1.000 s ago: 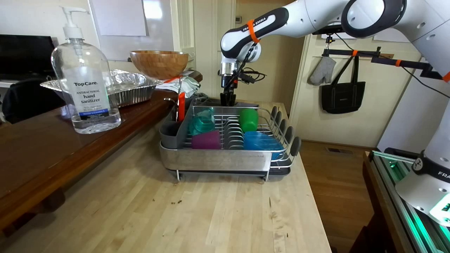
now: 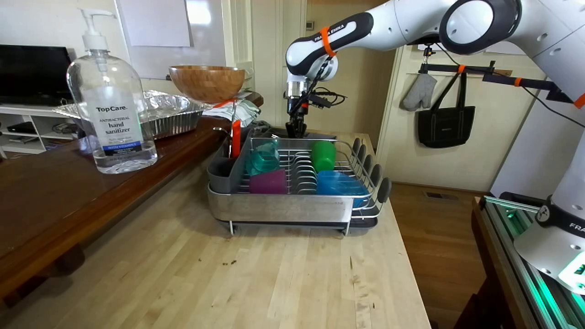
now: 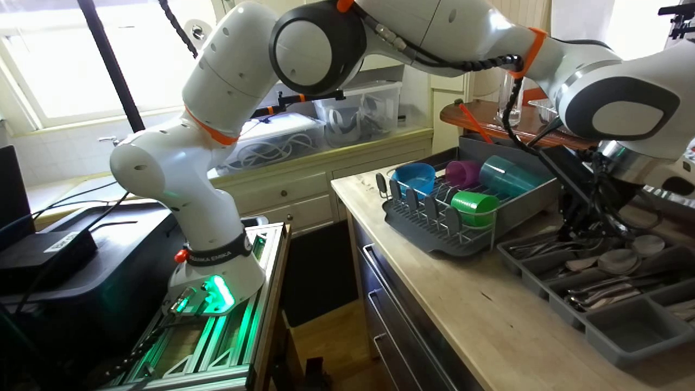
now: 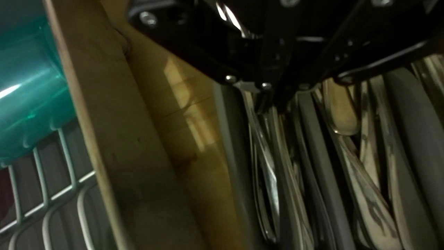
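Note:
My gripper points down into the near-side compartment of a grey cutlery tray [image 3: 642, 329]. Its black fingers are drawn together among slim metal utensils [image 4: 272, 187], apparently on a piece of cutlery; the fingertips' dark shapes hide just which one. In the second exterior view the gripper [image 3: 576, 228] is down at the tray's rack end, partly behind cables. From the first exterior view it appears [image 2: 296, 130] behind the dish rack [image 2: 279, 208], where the tray is hidden.
The rack holds a teal cup [image 3: 508, 176], a purple cup [image 3: 462, 173], a blue cup [image 3: 415, 178] and a green cup [image 3: 474, 208]. Spoons [image 3: 617, 260] fill other tray compartments; the front one [image 3: 635, 322] is empty. Clear counter [image 2: 296, 274] lies before the rack.
The arm has shifted very slightly, with the gripper still low behind the rack. A dark shape at the far left background has gone from view. Cups and rack look unmoved.

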